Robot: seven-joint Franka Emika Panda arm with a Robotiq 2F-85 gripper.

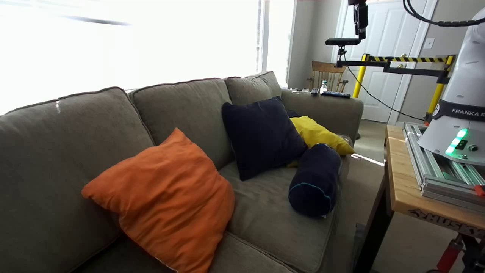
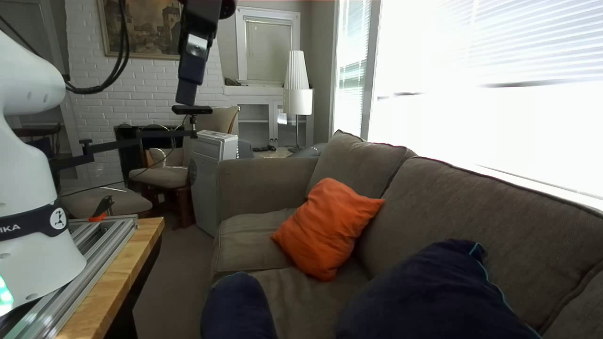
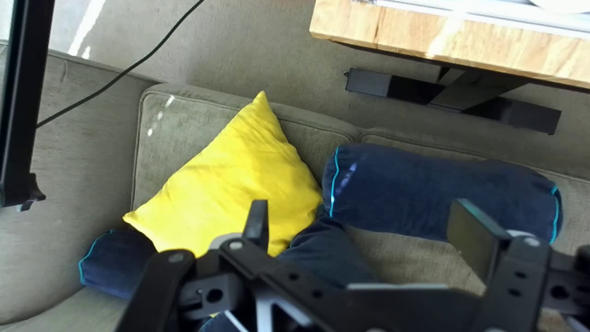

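Observation:
My gripper stands open above the sofa in the wrist view, its two fingers wide apart and nothing between them. Below and to the left lies a yellow pillow (image 3: pixel 232 177). A dark blue bolster (image 3: pixel 426 188) stretches along the seat's front edge, partly behind the right finger. In exterior view 1 a square navy pillow (image 1: pixel 266 134) leans on the backrest, and an orange pillow (image 1: pixel 168 200) rests nearer that camera. Another navy piece (image 3: pixel 119 263) shows by the sofa arm. The gripper hangs high, at the top of both exterior views.
The wooden workbench (image 1: pixel 400 173) carrying the robot base stands in front of the sofa. A black camera (image 1: pixel 342 41) on a boom is close beside the gripper, with a thin cable (image 3: pixel 127 72) hanging from it. Seat space around the orange pillow (image 2: pixel 328 229) is bare.

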